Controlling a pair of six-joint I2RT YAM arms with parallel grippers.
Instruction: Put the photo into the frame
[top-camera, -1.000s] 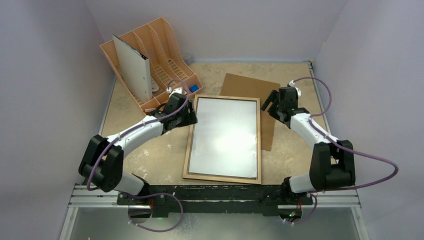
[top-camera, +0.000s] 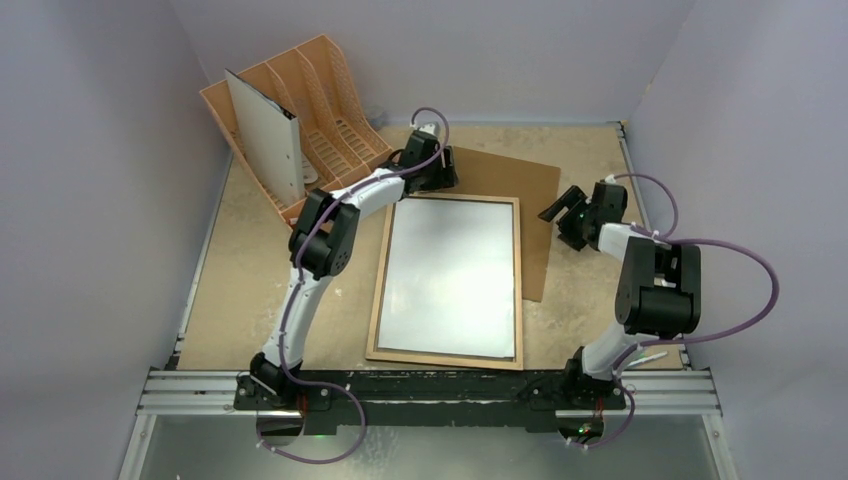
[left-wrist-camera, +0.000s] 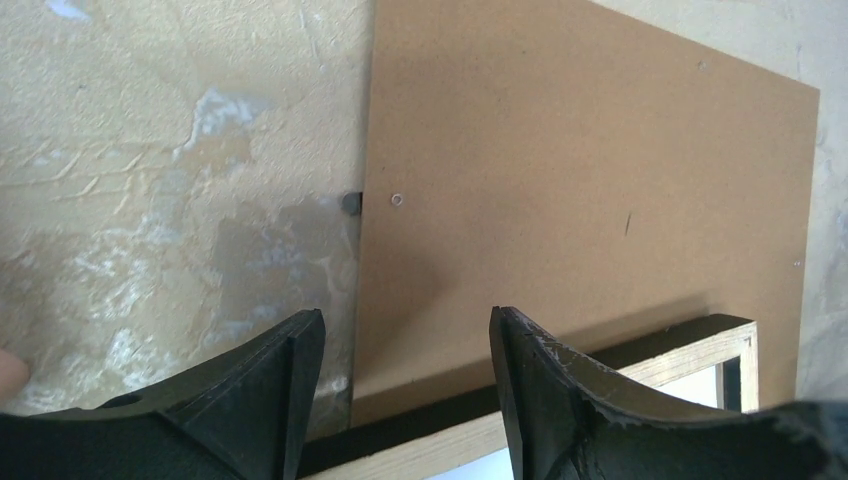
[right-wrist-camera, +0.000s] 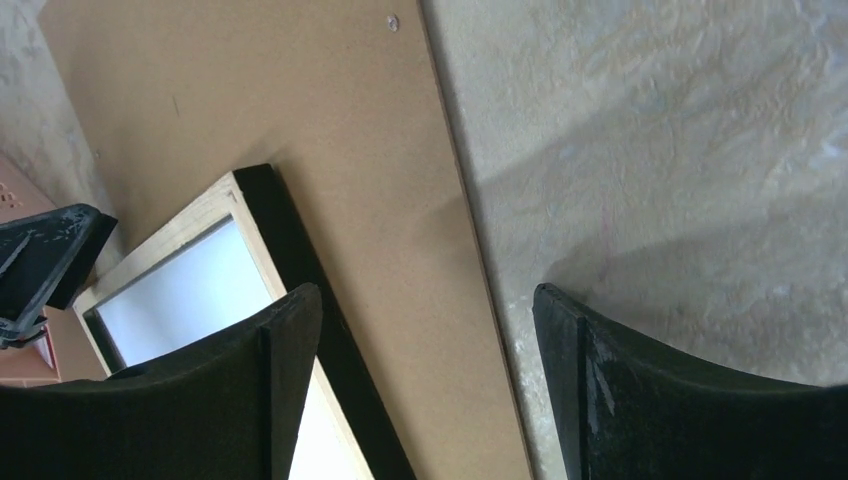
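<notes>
A wooden frame (top-camera: 519, 280) lies flat in the middle of the table, a white panel (top-camera: 450, 275) filling its inside. I cannot tell a separate photo apart from that panel. The brown board (left-wrist-camera: 560, 160) lies flat, partly covered by the frame's far right corner. Over the board's left edge, just beyond the frame's far side, my left gripper is open and empty. My right gripper stands open above the board's right edge, nothing between its fingers; one finger is towards the frame, the other over bare table.
At the back left stands an orange rack (top-camera: 330, 90) with a large white panel (top-camera: 265, 140) upright in it. A thin white item (top-camera: 640, 359) lies near the right arm's base. Grey walls close in the sides; the table's left front is clear.
My left gripper has swung away from the rack, rightward and back, to the board's left edge. The right gripper shifted right. The frame and board look unmoved.
</notes>
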